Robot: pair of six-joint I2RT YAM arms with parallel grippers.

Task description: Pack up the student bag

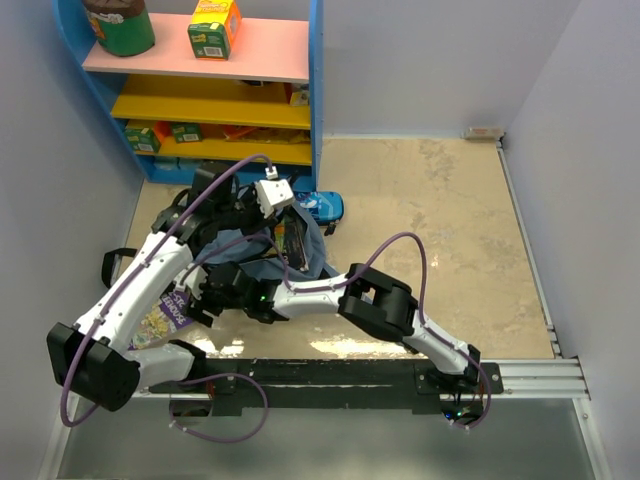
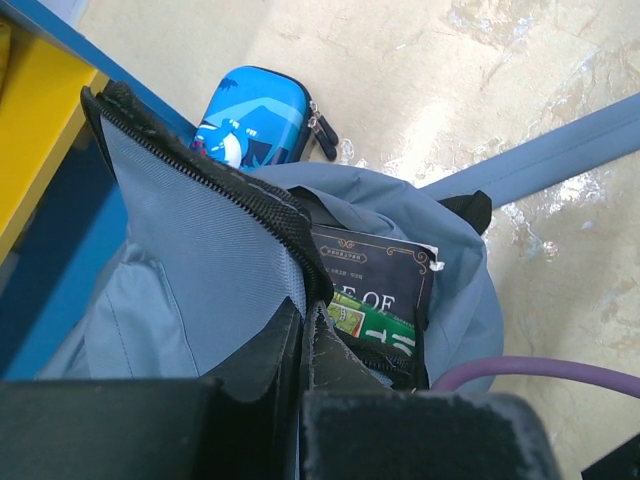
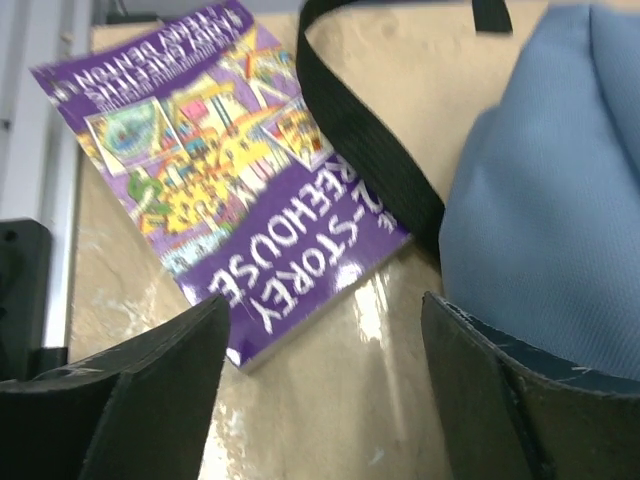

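The blue-grey student bag point(image 2: 200, 250) lies unzipped under both arms, a dark book point(image 2: 365, 272) and a green packet point(image 2: 372, 322) inside its opening. My left gripper is shut on the bag's black-zippered edge, which rises to its fingertips. A purple Treehouse book point(image 3: 285, 245) lies flat on the table, left of the bag. Over the bare table just right of this book, my right gripper stands open with nothing between its fingers. In the top view, the arms cover much of the bag and part of the book.
A blue pencil case point(image 1: 320, 207) lies beside the bag, close to the shelf point(image 1: 210, 92). A black strap point(image 3: 365, 130) crosses the book's corner. The table's right half point(image 1: 440, 230) is clear.
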